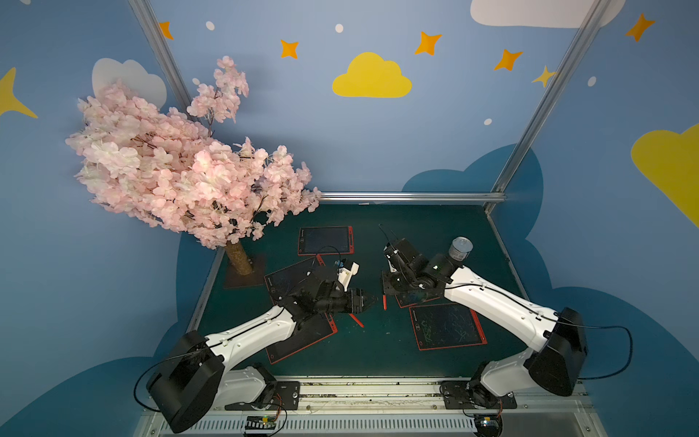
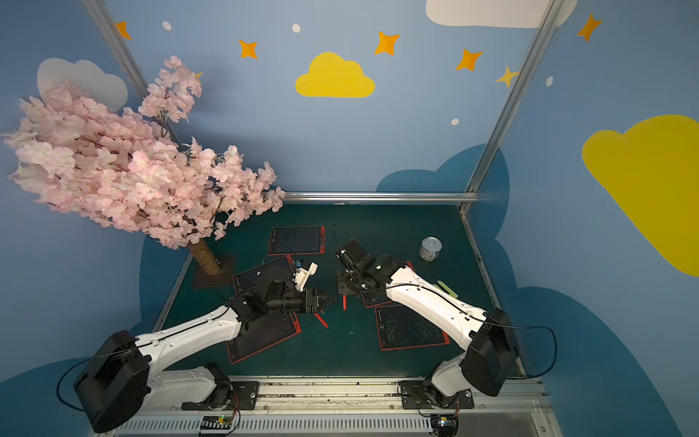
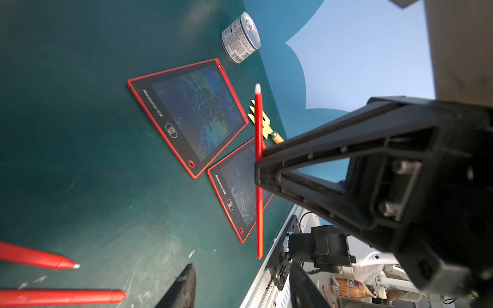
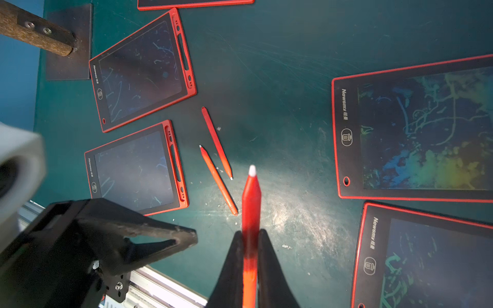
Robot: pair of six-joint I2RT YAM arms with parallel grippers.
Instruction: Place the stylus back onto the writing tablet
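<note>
My right gripper (image 1: pixel 386 280) holds a red stylus (image 4: pixel 250 205) between its fingertips, upright in the top views and pointing up the middle of the right wrist view. That stylus also shows in front of the left wrist view, against the right gripper's black finger (image 3: pixel 303 164). My left gripper is part open, with nothing between its fingers, close to the held stylus. Two more red styluses (image 4: pixel 218 179) lie on the green table. Red-rimmed writing tablets (image 4: pixel 138 166) lie at left, back and right (image 3: pixel 187 113).
A cherry blossom tree (image 1: pixel 236 255) stands on a plate at back left. A can (image 3: pixel 238 38) stands at back right, and a small green garden fork (image 3: pixel 264 123) lies near the right tablets. The middle back of the table is otherwise clear.
</note>
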